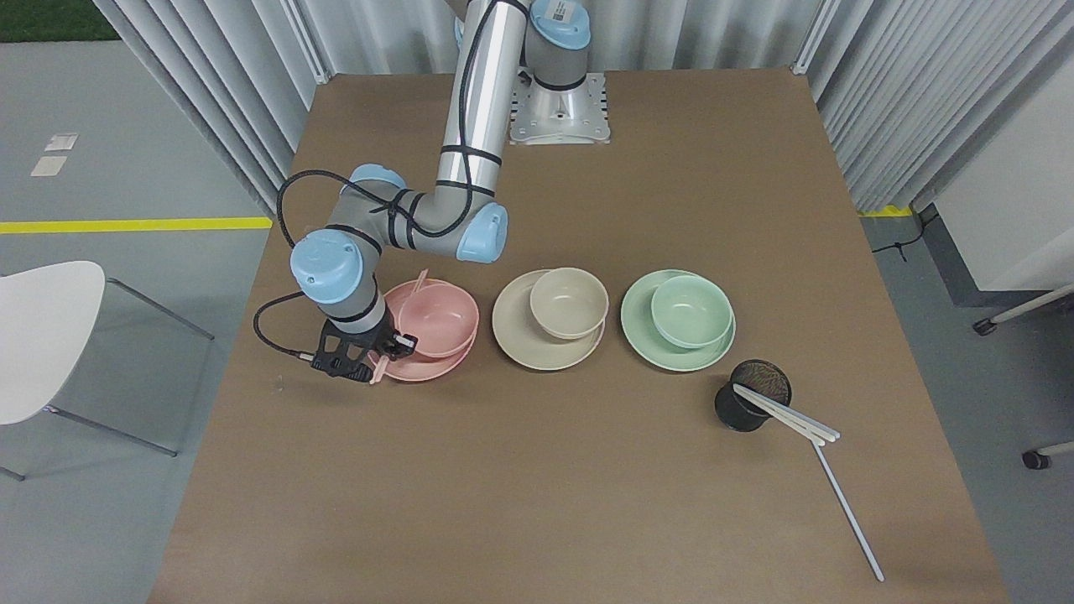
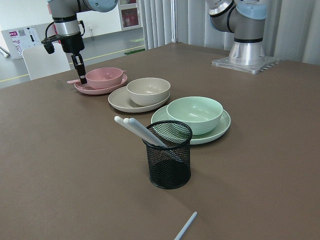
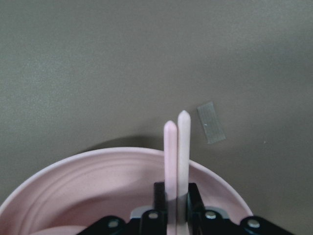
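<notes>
My gripper (image 1: 377,357) is over the left rim of the pink plate (image 3: 93,161), beside the pink bowl (image 1: 440,317). In the wrist view a pair of pink chopsticks (image 3: 170,147) runs up between its black fingers, which are shut on them. The chopstick ends reach beyond the plate's rim; in the front view their other ends show at the bowl's upper left.
To the right are a cream bowl (image 1: 569,300) on its plate and a green bowl (image 1: 691,310) on its plate. A black mesh cup (image 2: 169,170) holds white chopsticks, with one white stick (image 1: 847,513) lying on the table. The near table is clear.
</notes>
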